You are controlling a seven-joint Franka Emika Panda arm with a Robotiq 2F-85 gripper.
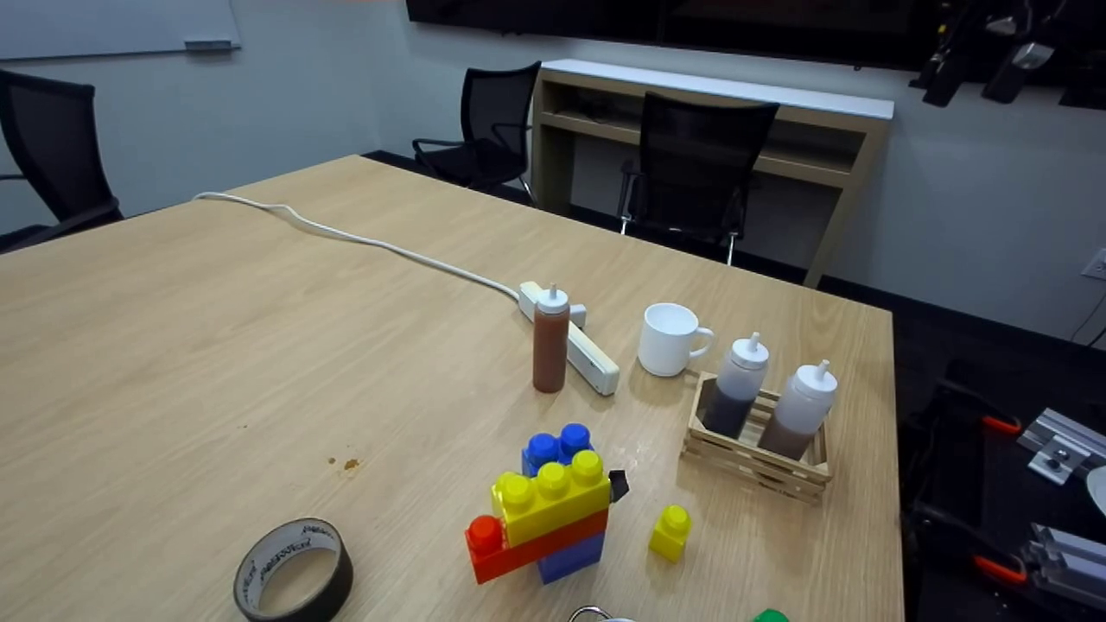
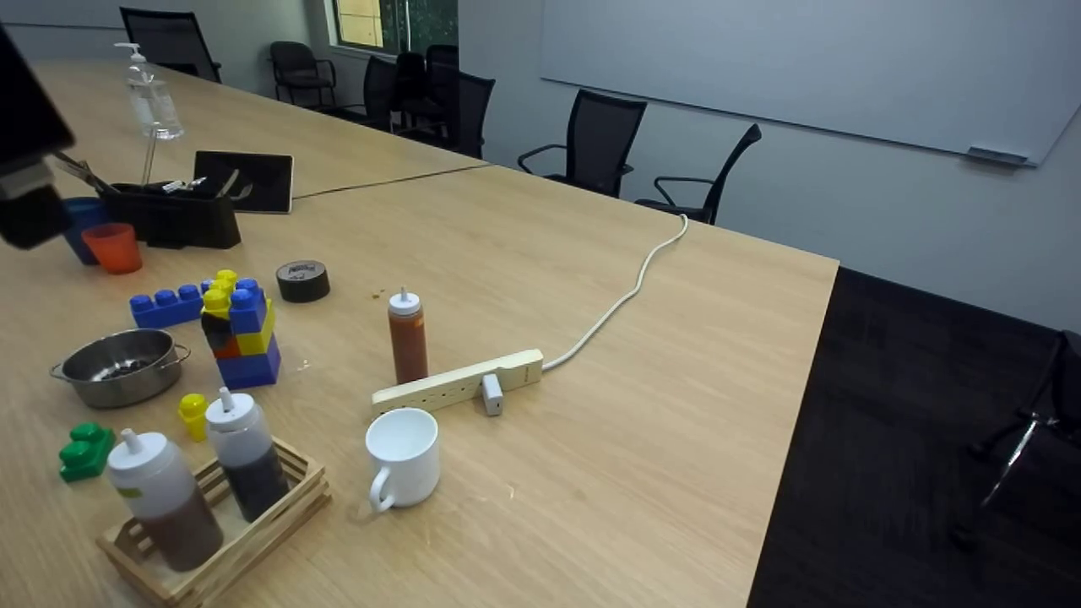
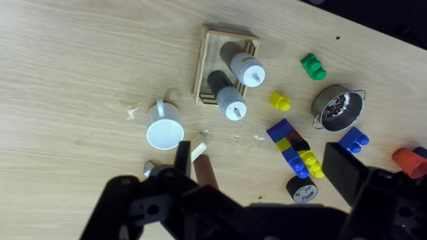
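Note:
My gripper is open high over the table, its two dark fingers wide apart with nothing between them. Part of it also shows at the top right of exterior view 1. Below, a wooden crate [image 1: 754,472] holds two squeeze bottles, one with dark liquid [image 1: 737,389] and one with brown [image 1: 798,413]. A reddish-brown bottle [image 1: 550,342] stands outside the crate, beside a power strip [image 1: 593,364]; the gripper partly hides it in the wrist view. Next to the crate is a white mug [image 1: 666,340]. Stacked toy bricks [image 1: 549,508] stand near a loose yellow brick [image 1: 670,533].
A metal pot [image 2: 122,370] with small dark bits inside, a green brick [image 2: 87,451], a blue brick [image 2: 167,307] and a tape roll [image 2: 303,282] lie around the stack. Cups [image 2: 113,248] and a black utensil box [image 2: 182,216] stand farther back. Much of the table beyond the power strip is bare.

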